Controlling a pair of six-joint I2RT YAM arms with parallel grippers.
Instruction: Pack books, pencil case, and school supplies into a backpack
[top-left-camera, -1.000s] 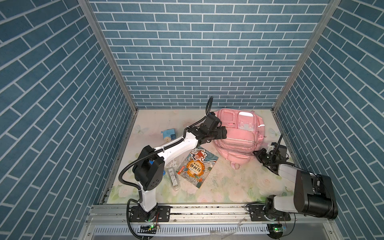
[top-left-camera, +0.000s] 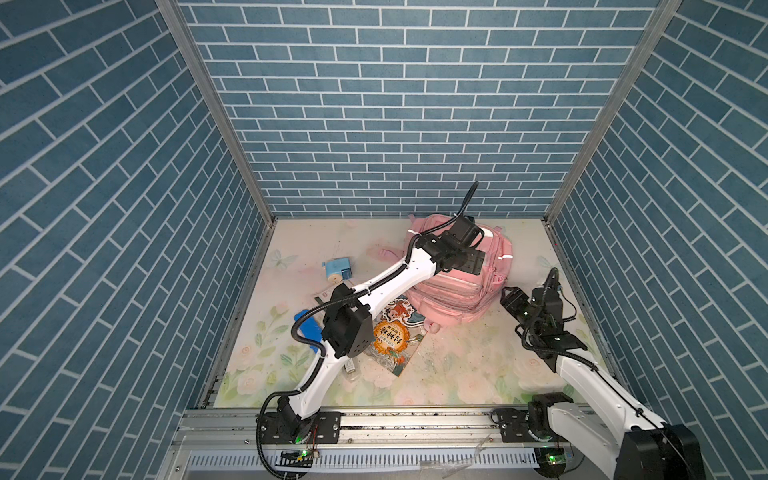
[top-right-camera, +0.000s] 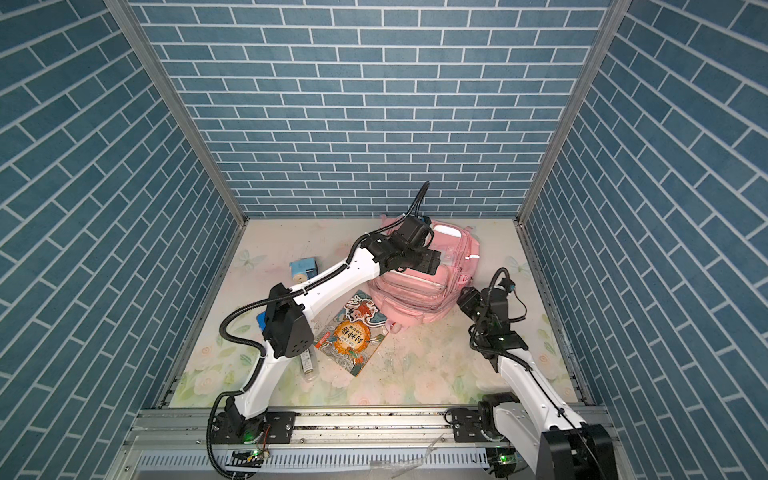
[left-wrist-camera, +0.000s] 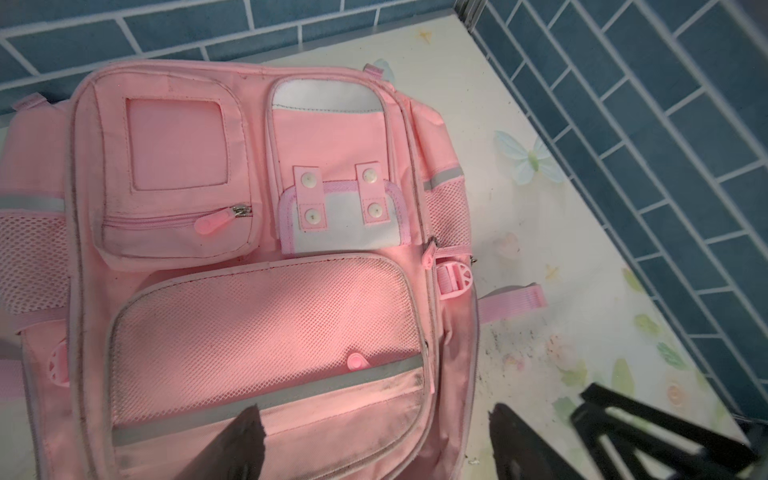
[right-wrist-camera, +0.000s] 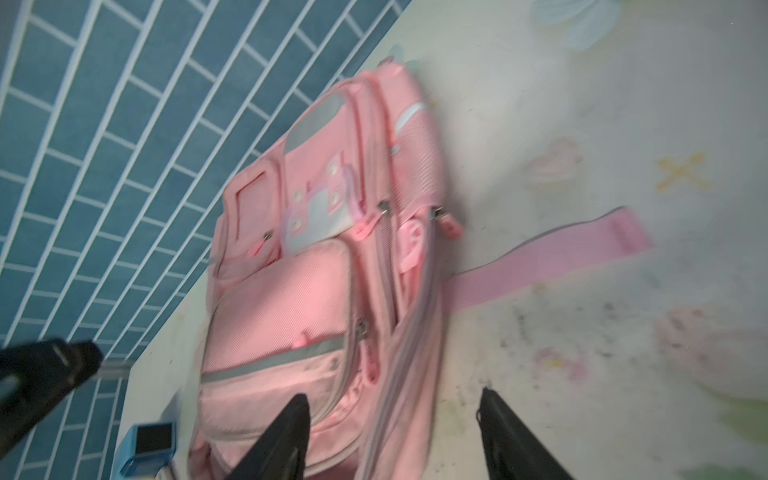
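The pink backpack (left-wrist-camera: 264, 336) lies on its back at the rear of the table, front pockets up. Over it hangs my left gripper, open and with nothing between its fingers. My right gripper is open too, at the bag's lower right side and apart from it in the top left view. A book with an orange round title (top-left-camera: 392, 337) lies left of the bag, partly behind my left arm. Farther left are a blue box (top-left-camera: 337, 267) and a blue item (top-left-camera: 306, 324), the latter partly covered by the arm. A narrow clear case (top-right-camera: 307, 364) lies near the front.
Free table (top-left-camera: 472, 368) stretches in front of the backpack. Tiled walls close in the back and both sides. A pink strap (left-wrist-camera: 512, 304) sticks out from the bag's right side. My left arm crosses above the book and small supplies.
The backpack has shifted left over the last second. My left gripper moved right over it. The right gripper was at the bag's edge and is now away from it.
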